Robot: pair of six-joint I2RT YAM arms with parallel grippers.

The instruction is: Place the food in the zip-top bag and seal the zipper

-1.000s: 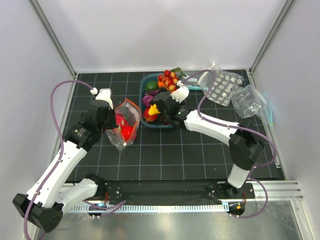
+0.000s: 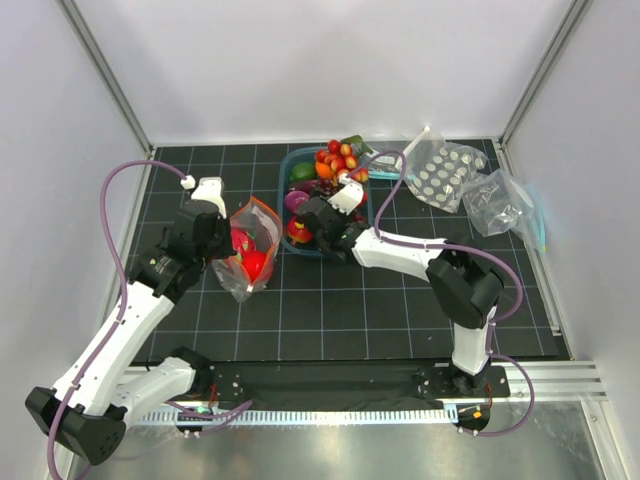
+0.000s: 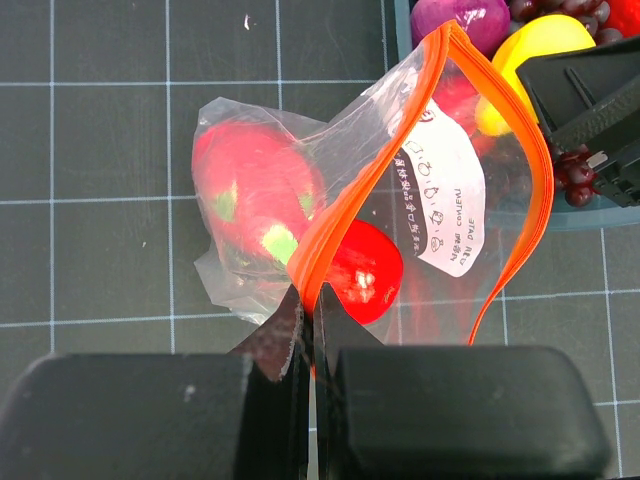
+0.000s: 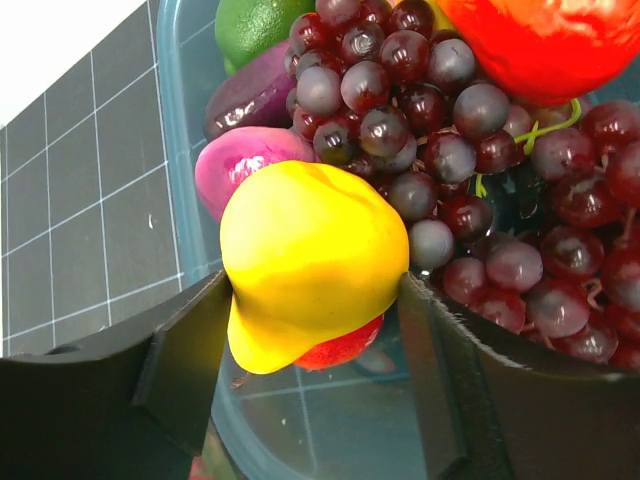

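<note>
A clear zip bag [image 2: 245,275] with orange zipper [image 3: 422,90] holds red food [image 3: 365,270] on the mat. My left gripper is shut on the bag's zipper edge. In the blue bin [image 4: 180,120] my right gripper has its fingers either side of a yellow pepper [image 4: 310,240], touching or nearly touching it; whether it grips is unclear. Grapes [image 4: 420,140], purple items [image 4: 245,160], a green fruit [image 4: 255,30] and a red item [image 4: 540,40] lie around it.
Other clear bags [image 2: 450,175] lie at the back right of the mat. The front of the mat [image 2: 350,320] is clear. White walls enclose the table at back and sides.
My right arm has moved left over the bin, to the yellow pepper, in the last second. The left arm is still.
</note>
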